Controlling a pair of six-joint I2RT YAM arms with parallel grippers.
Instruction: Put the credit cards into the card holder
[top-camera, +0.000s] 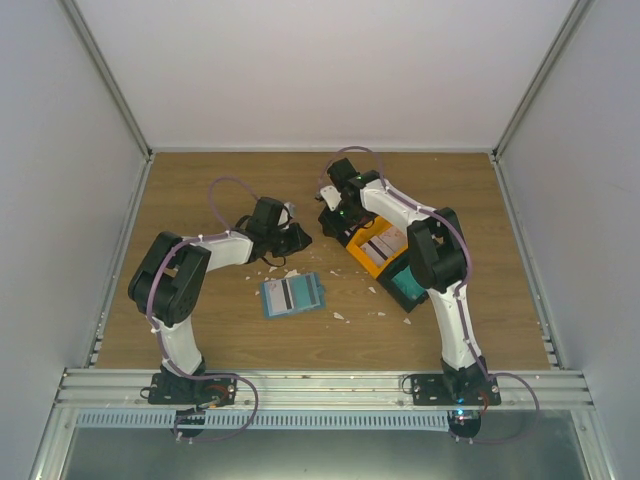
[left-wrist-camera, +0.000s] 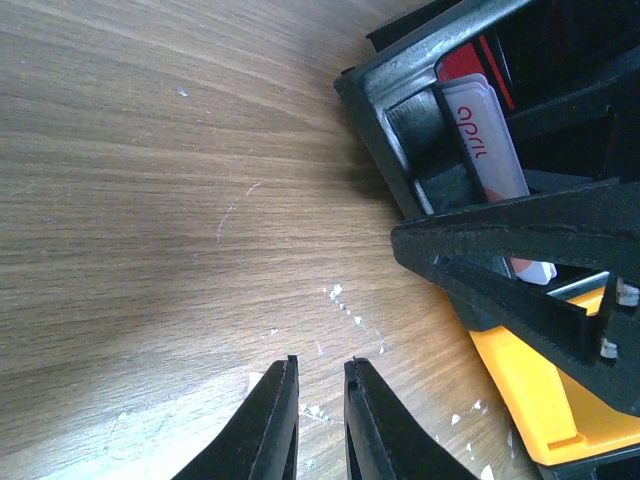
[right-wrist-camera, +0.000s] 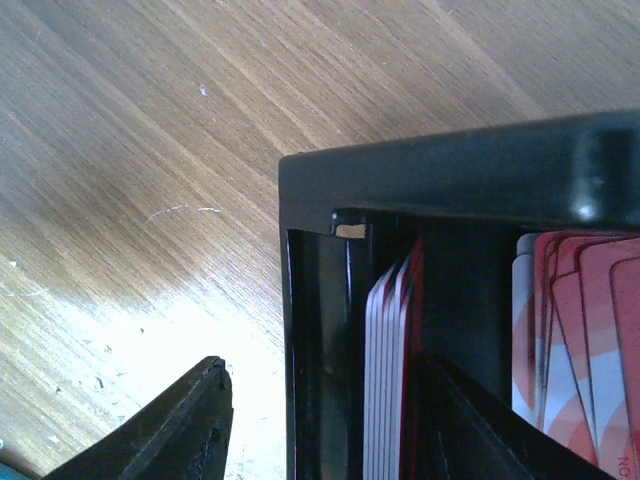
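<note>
In the top view, a flat blue card holder (top-camera: 291, 295) with a pale area and dark strips lies on the table. Credit cards (right-wrist-camera: 390, 370) stand on edge inside the black box (right-wrist-camera: 310, 165). My right gripper is part open there: one finger (right-wrist-camera: 208, 405) is outside the box's near wall, the other (right-wrist-camera: 440, 400) just past the pale cards. The lower ends of the cards are hidden. Left of the box, my left gripper hangs over bare table, its fingertips a narrow gap apart, with nothing visible between them.
More pink and white cards (right-wrist-camera: 605, 330) lean in the box's other section. Beside the black box are a yellow box (top-camera: 374, 255) and a dark box with a green inside (top-camera: 408, 282). White scraps (top-camera: 338, 316) dot the table. The far left is clear.
</note>
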